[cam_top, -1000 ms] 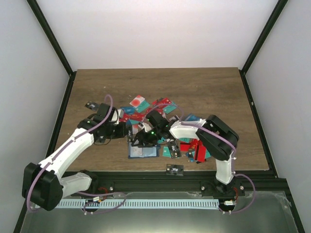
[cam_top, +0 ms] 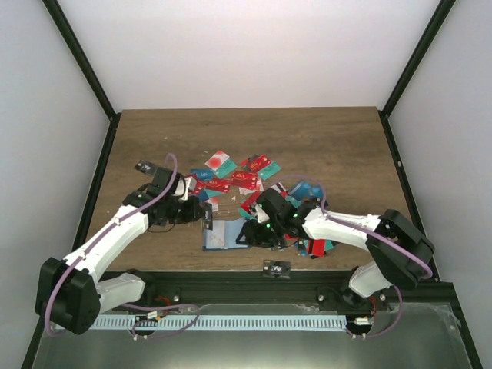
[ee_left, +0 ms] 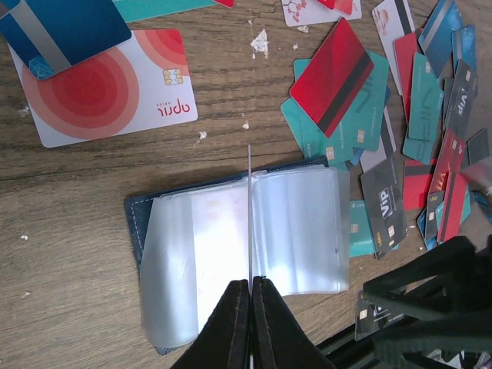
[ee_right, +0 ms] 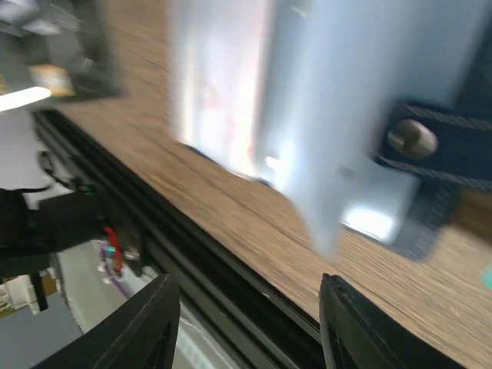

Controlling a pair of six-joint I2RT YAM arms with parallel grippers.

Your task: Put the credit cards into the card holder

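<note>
The card holder (cam_top: 217,235) lies open near the table's front, its clear sleeves (ee_left: 300,231) spread to both sides. My left gripper is shut on a dark card (cam_top: 207,217), which appears edge-on as a thin line (ee_left: 250,207) over the holder's middle. In the right wrist view that card (ee_right: 65,54) is blurred at upper left. My right gripper stands open at the holder's right side, nothing between its fingers. Ahead of it, a clear sleeve edge (ee_right: 327,207) bends upward. Whether the held card touches the holder cannot be told.
Loose cards lie behind the holder, including a white-and-red one (ee_left: 115,92), and to its right, with a teal card nearest. A black card (cam_top: 277,268) rests at the front edge. Bare wood stretches left of the holder and across the back.
My right gripper has moved right and toward the front, from over the holder to its right side. My left arm, with the dark card, has shifted only slightly.
</note>
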